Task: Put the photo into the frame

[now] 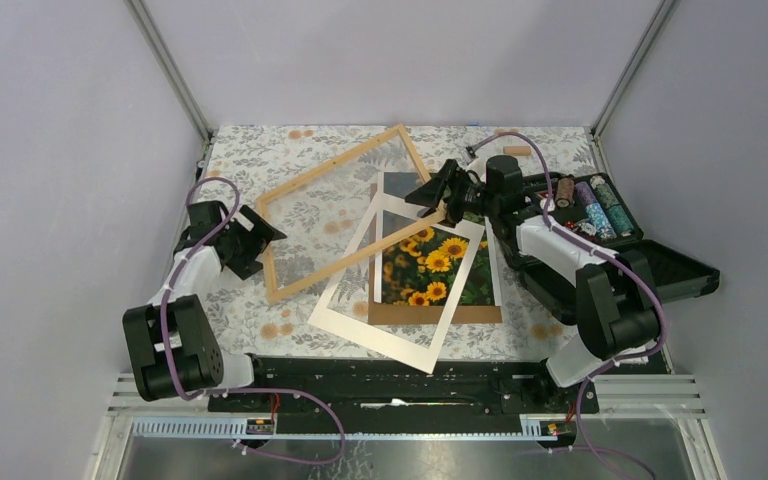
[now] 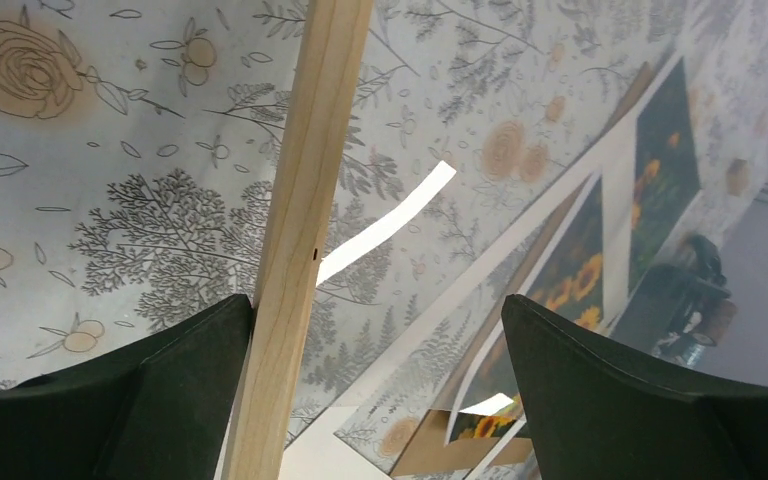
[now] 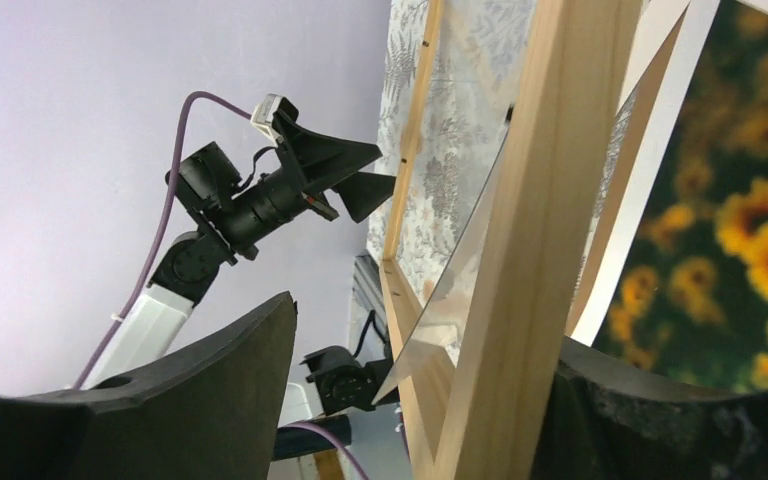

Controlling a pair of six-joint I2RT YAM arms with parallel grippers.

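The wooden frame (image 1: 330,275) with its clear pane is tilted, its right end raised off the table. Its left bar (image 2: 300,220) stands between the fingers of my open left gripper (image 1: 268,238), close against one finger and well apart from the other. My right gripper (image 1: 428,200) is at the raised end. Its fingers stand apart, with the frame's bar (image 3: 540,220) between them, near one finger and clear of the other finger (image 3: 230,380). The sunflower photo (image 1: 430,265) lies below, partly hidden by the frame, the white mat and the right arm.
A cream mat (image 1: 375,338) lies slanted across the photo, and a brown backing board (image 1: 435,314) shows under it. At the right an open black case (image 1: 675,272) holds several rolls. A small wooden block (image 1: 517,151) rests at the back.
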